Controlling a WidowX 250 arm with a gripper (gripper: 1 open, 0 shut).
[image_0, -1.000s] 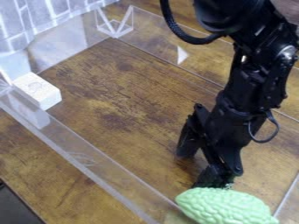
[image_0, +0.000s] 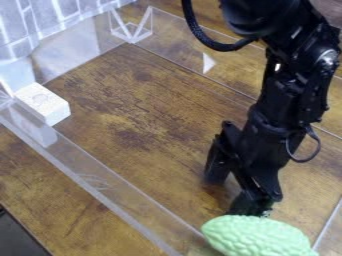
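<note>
A black robot arm comes down from the top right, its gripper (image_0: 238, 188) low at the right of the clear-walled wooden tray. Its fingers stand apart, open, the near one reaching down just behind a bumpy pale green object (image_0: 261, 236) at the bottom edge of the view. The tip of that finger is partly hidden, and I cannot tell if it touches the green object.
A white block (image_0: 43, 105) sits at the left by the clear wall (image_0: 94, 185). White curtain-like cloth (image_0: 40, 25) is at the top left. The middle of the wooden floor (image_0: 134, 115) is clear.
</note>
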